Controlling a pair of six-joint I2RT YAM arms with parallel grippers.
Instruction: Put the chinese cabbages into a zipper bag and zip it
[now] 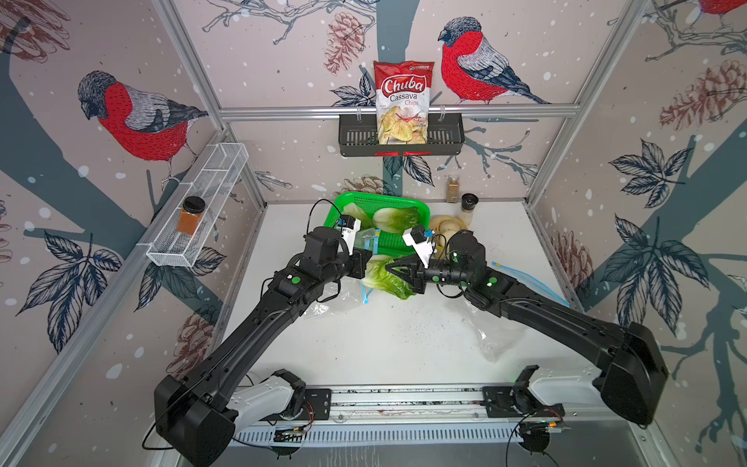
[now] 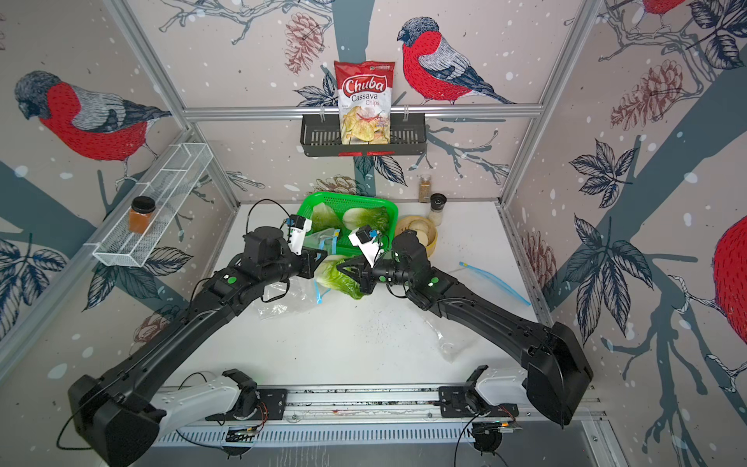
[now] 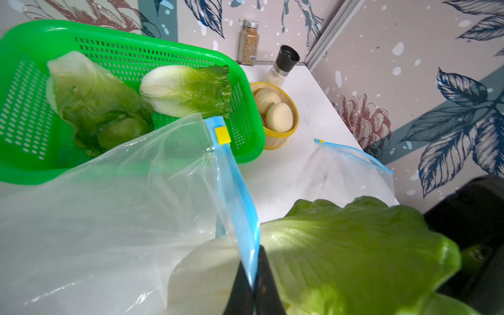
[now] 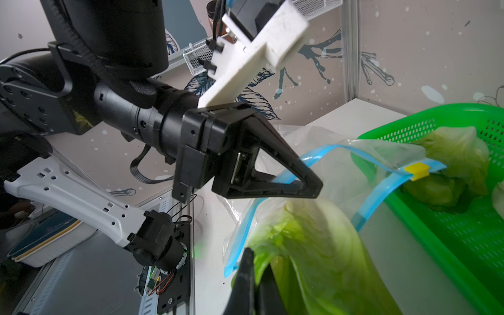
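Observation:
A clear zipper bag [image 3: 120,225] with a blue strip and yellow slider [image 3: 223,135] hangs from my left gripper, shut on the strip at its mouth. One Chinese cabbage [image 4: 315,246] lies at this mouth, its pale base inside the opening and its green leaves [image 3: 362,252] outside. On the leafy end my right gripper is shut, a leaf edge showing at its fingertips. Two more cabbages, one left [image 3: 94,105] and one right [image 3: 186,89], lie in the green basket [image 3: 252,141].
A second clear bag [image 3: 351,173] lies flat at the right. Near the back stand a yellow bowl [image 3: 273,141], a spice jar [image 3: 248,42] and a black-capped grinder [image 3: 287,58]. The table's front [image 1: 389,342] is bare.

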